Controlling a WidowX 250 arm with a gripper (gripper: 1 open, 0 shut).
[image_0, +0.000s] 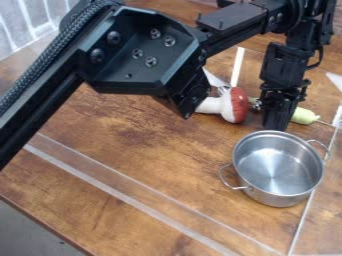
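My black gripper points down just behind a steel pot with two handles, at the right of the camera view. It looks shut; its fingertips are dark and partly hard to make out. A pale green vegetable-like object lies beside the fingertips, partly hidden by them. To the left of the gripper lies a red and white object, partly behind the arm.
The wooden table is clear at the left and front. A thin pale stick stands or lies behind the red and white object. My arm spans the upper left.
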